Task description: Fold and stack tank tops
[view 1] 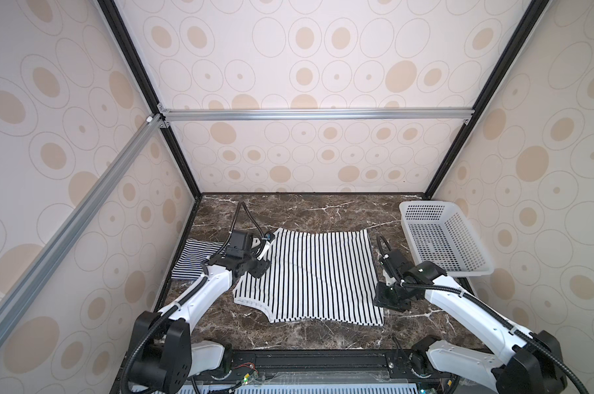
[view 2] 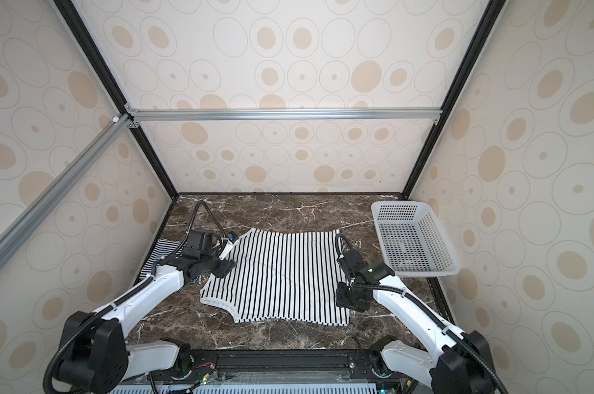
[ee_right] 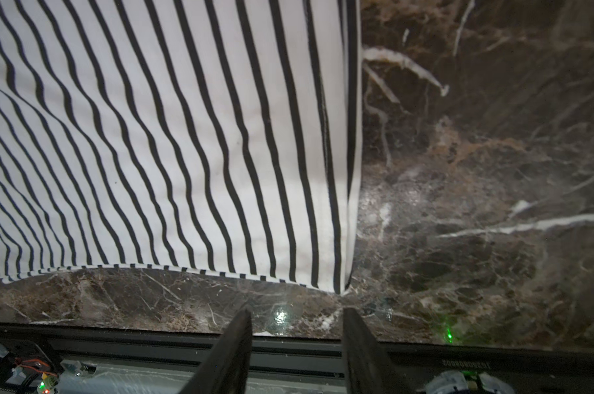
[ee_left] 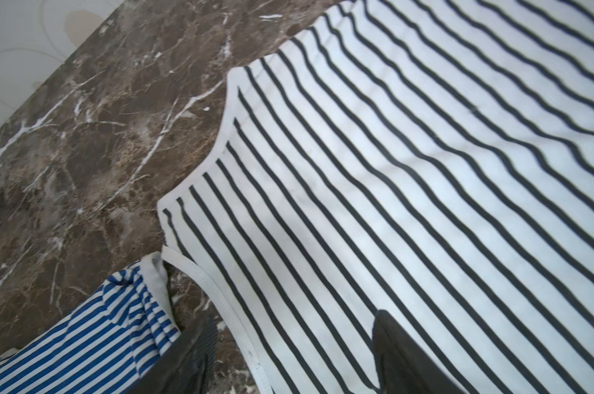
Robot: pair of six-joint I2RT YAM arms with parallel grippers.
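A white tank top with black stripes (view 1: pixel 316 275) lies spread flat on the marble table, its neck and armhole end at the left. A blue-and-white striped garment (ee_left: pixel 73 335) lies beside it at the far left, apparently folded, partly hidden by my left arm. My left gripper is open over the tank top's left end, nothing between its fingers. My right gripper is open above the lower right corner of the tank top, its fingertips pointing toward the hem and the table's front edge.
An empty white plastic basket (view 2: pixel 445 262) stands at the back right. The marble table (view 1: pixel 310 210) is clear behind the tank top. A dark rail runs along the front edge, and patterned walls enclose the sides and back.
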